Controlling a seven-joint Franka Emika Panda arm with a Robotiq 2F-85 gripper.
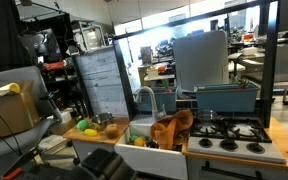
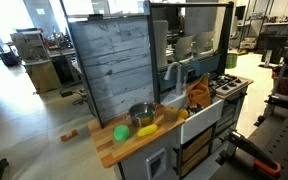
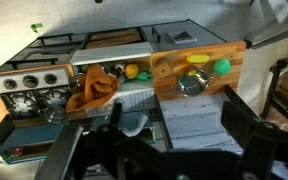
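Only the dark lower part of the wrist view shows my gripper, its fingers spread apart with nothing seen between them. Below it lies a toy kitchen counter. A steel pot (image 3: 192, 82) rests on the wooden counter (image 3: 167, 88), close to a green ball (image 3: 222, 66) and a yellow piece (image 3: 198, 58). In the white sink (image 1: 152, 160) an orange cloth (image 1: 171, 131) is draped, and small toy foods lie around it. The stove (image 1: 246, 139) with its black burners stands on the right in exterior view 1. The gripper is clear of everything.
A faucet (image 1: 147, 98) rises behind the sink. Grey wooden panels (image 2: 119, 72) and blue bins (image 1: 226, 101) border the back of the counter. A dark post (image 1: 269, 60) stands at the stove's rear. Open floor (image 2: 59, 150) lies left of the counter.
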